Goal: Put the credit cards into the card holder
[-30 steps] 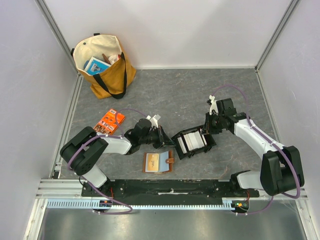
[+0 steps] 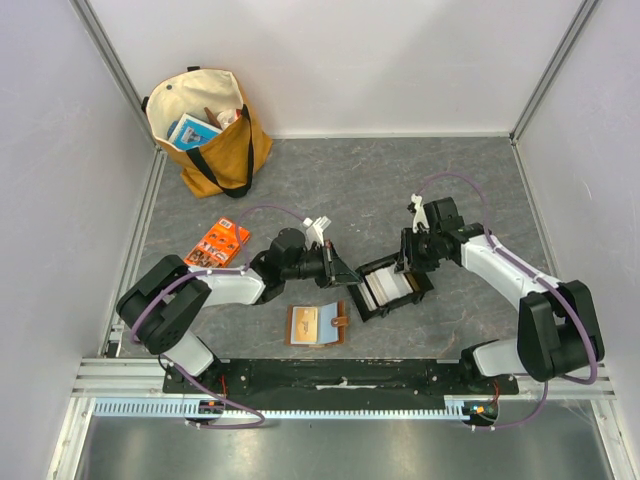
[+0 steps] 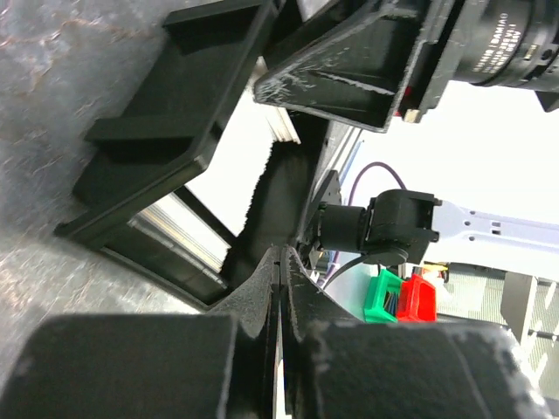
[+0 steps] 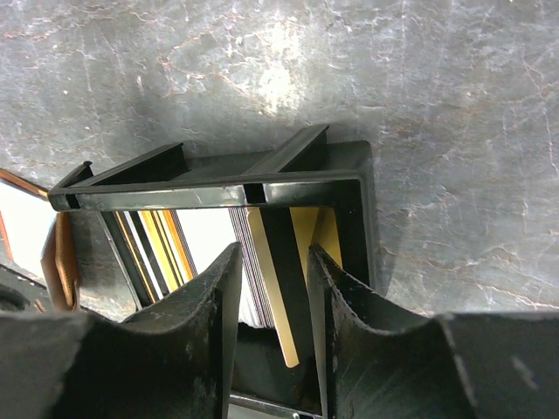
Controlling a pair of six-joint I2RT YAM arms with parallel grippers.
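A black tray [image 2: 378,312] stands tilted on the grey table, with several white, orange and tan cards [image 4: 208,237] on edge inside it. My right wrist view shows a tan-edged card [image 4: 272,288] near the fingers. My right gripper is over the tray with its fingers apart; this tan edge shows in the gap, and I cannot tell whether either finger touches it. My left gripper is shut at the tray's left side, nothing visible between its fingertips. Left of the tray lies an open brown wallet [image 2: 340,322] with pale insides.
An orange booklet [image 2: 217,243] lies at the left of the table, and a mustard bag [image 2: 215,165] stands at the back left. The table behind the tray is clear.
My left gripper has shifted a little right and away from the front edge. Its fingers have just closed at the tray's left edge, but they missed it and hold nothing. The right gripper has moved slightly left over the tray. The wallet stays put.
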